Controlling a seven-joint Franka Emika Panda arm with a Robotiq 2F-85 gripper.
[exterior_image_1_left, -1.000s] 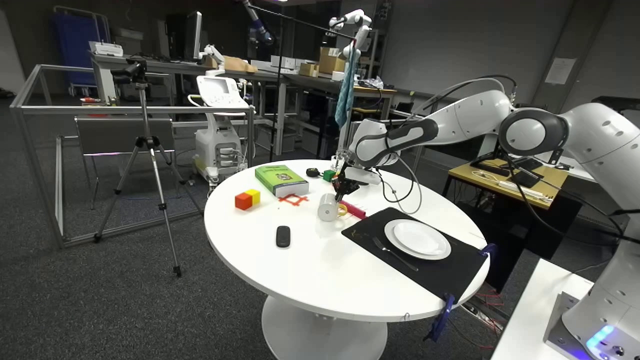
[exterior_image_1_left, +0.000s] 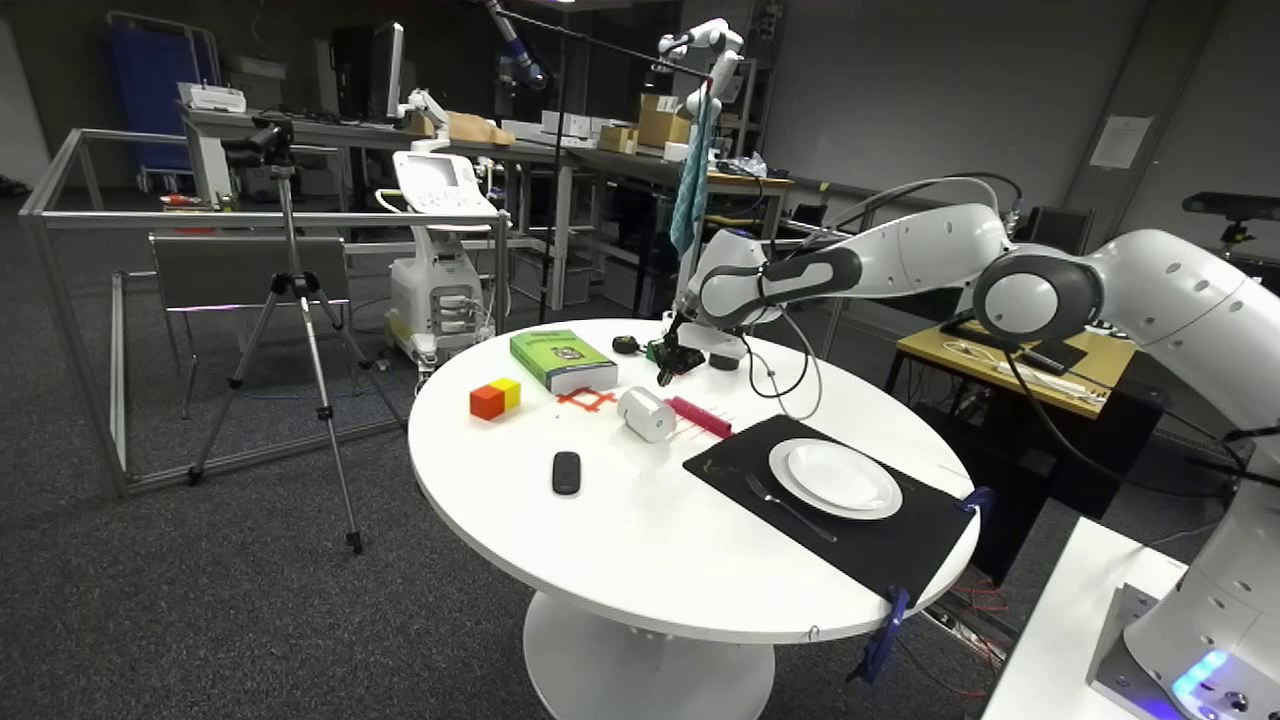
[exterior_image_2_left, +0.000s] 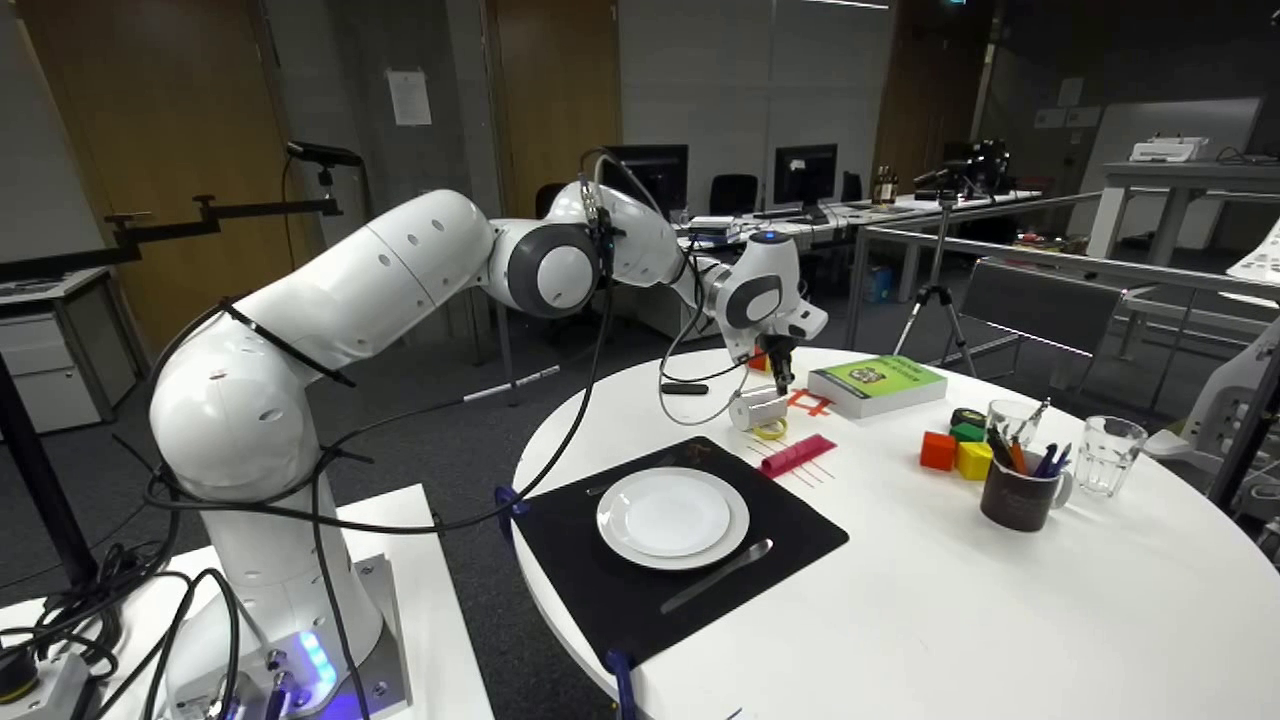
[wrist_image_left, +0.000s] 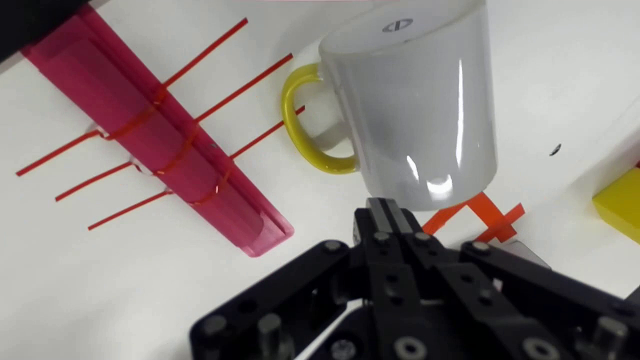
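A white mug (wrist_image_left: 414, 114) with a yellow handle (wrist_image_left: 300, 141) lies on its side on the round table, its base facing the top of the wrist view. My gripper is shut, its fingertips close together with nothing visible between them; they appear just at the mug's rim end, and I cannot tell whether they touch it. From the side, the mug (exterior_image_2_left: 759, 408) lies right by the gripper (exterior_image_2_left: 782, 382). An orange tape mark (exterior_image_1_left: 588, 400) on the table is beside the mug, partly behind it in the wrist view.
A pink bundle (wrist_image_left: 150, 132) with thin red ties lies on the handle side. The green book (exterior_image_1_left: 564, 360), coloured cubes (exterior_image_1_left: 494, 398) and a black mouse-like object (exterior_image_1_left: 566, 473) stand around. Plates (exterior_image_2_left: 672, 516) rest on a black mat (exterior_image_2_left: 600, 600). The table's front left is clear.
In exterior view 1 the mug has turned and shifted slightly left, its handle no longer showing there. The gripper and arm have moved a little left.
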